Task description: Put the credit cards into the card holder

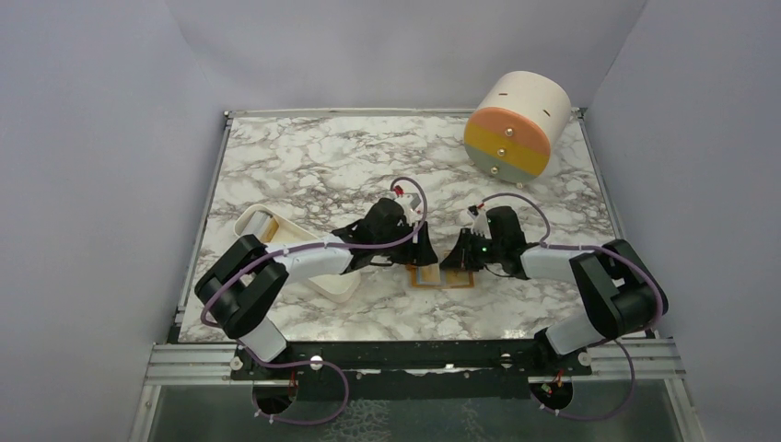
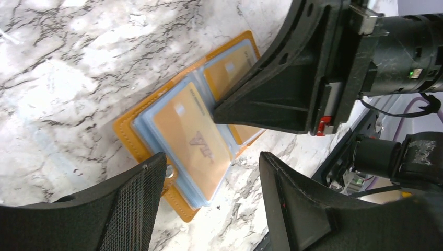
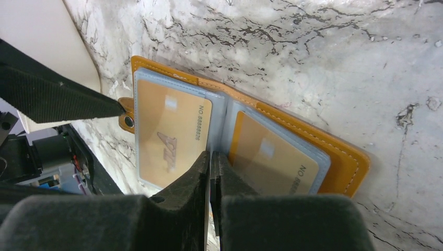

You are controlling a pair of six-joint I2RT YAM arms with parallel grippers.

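Observation:
The brown card holder [image 1: 458, 284] lies spread open on the marble table, with clear bluish sleeves on both halves. A gold card [image 2: 190, 141] sits flat in the sleeve of the left half, and another gold card shows in the right half, partly covered by my right gripper in the left wrist view. My left gripper stands open at the holder's left outer edge, nothing gripped. My right gripper is shut with its tips down at the fold between the two halves; nothing shows between its fingers.
A white tray [image 1: 337, 289] stands to the left, with cards [image 1: 261, 224] in its far left corner, partly under my left arm. At the back right is a cream cylinder [image 1: 525, 106] with coloured drawers. The table's back middle is clear.

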